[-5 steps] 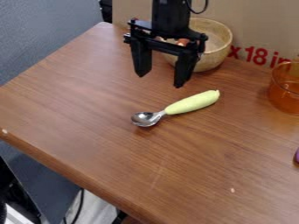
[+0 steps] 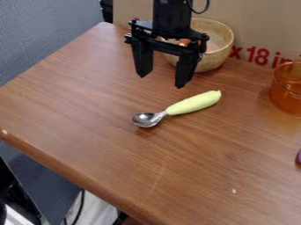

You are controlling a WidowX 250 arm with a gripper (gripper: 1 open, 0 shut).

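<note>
My black gripper (image 2: 164, 68) hangs open over the back of the wooden table, its two fingers apart with nothing visible between them. Below it and a little to the right lies a metal spoon with a pale yellow-green handle (image 2: 193, 103), its bowl toward the lower left, flat on the wood. A light wooden bowl (image 2: 216, 44) stands behind the gripper, partly hidden by it, with something orange inside.
An orange translucent bowl (image 2: 284, 90) sits at the right edge, and a small purple object is cut off below it. A cardboard box stands at the back. The left and front of the tabletop (image 2: 83, 105) are clear.
</note>
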